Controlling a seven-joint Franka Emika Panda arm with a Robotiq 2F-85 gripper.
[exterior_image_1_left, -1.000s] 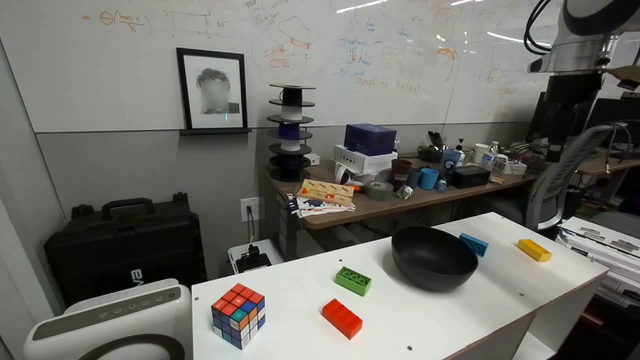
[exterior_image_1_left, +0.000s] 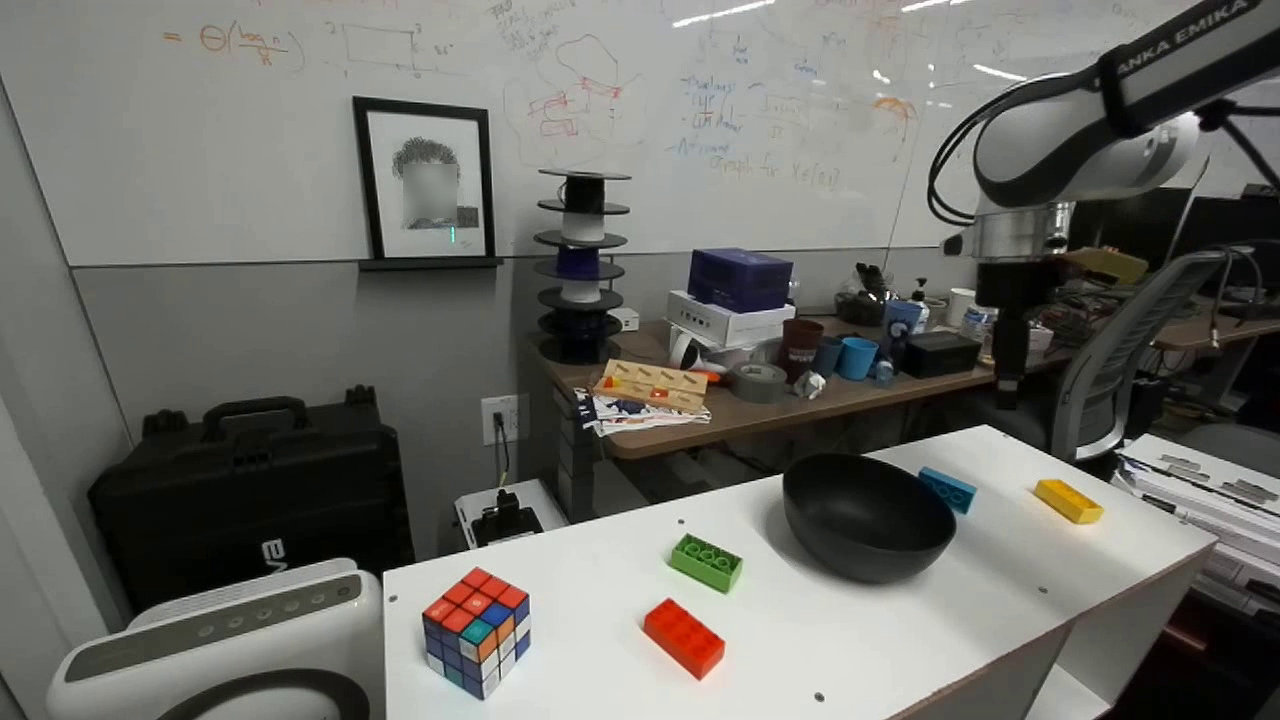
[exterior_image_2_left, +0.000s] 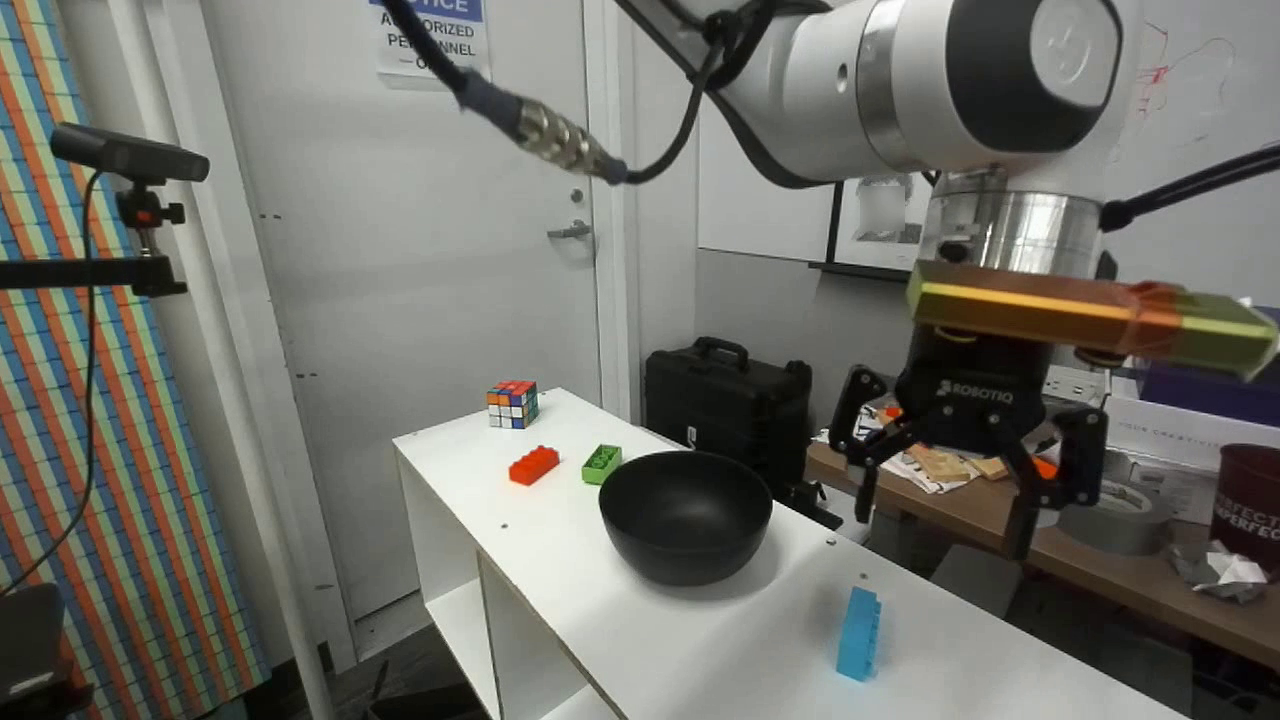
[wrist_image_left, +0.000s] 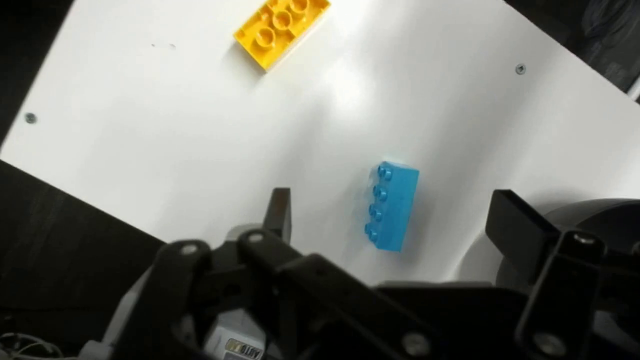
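My gripper (exterior_image_2_left: 942, 510) is open above the white tabletop, nothing between its fingers. In the wrist view a blue brick (wrist_image_left: 396, 207) lies on its side below, within the span between the fingertips, its studs facing left. The yellow brick (wrist_image_left: 282, 30) rests hollow side up near the top of that view. A black bowl (exterior_image_2_left: 686, 516) stands on the table, close to the blue brick; only part of it shows behind the right finger in the wrist view. Farther along lie a green brick (exterior_image_1_left: 708, 562), hollow side up, and a red brick (exterior_image_1_left: 684, 638), studs up.
A Rubik's cube (exterior_image_1_left: 476, 630) sits at the table's far end from the yellow brick. Behind the table runs a brown desk (exterior_image_1_left: 768, 414) crowded with boxes and cups. Bare white tabletop surrounds the blue and yellow bricks.
In exterior view 1 the arm and gripper have come lower and moved left, toward the blue brick and bowl. The bricks, bowl and cube have stayed in place.
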